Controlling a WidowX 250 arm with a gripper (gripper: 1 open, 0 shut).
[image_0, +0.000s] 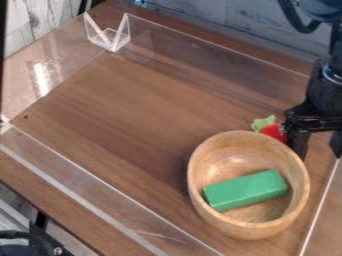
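My black gripper (313, 129) is at the right edge, low beside a red strawberry-like object (274, 132) with a green top, which is partly hidden behind the bowl's rim. The gripper looks open; whether its fingers surround the red object is unclear. A wooden bowl (210, 165) stands at the lower right with a green block (245, 191) lying inside it.
The wooden table (120, 115) is clear across its middle and left. Clear plastic edging runs along its sides, with a clear bracket (107, 35) at the back left corner. A wall stands behind.
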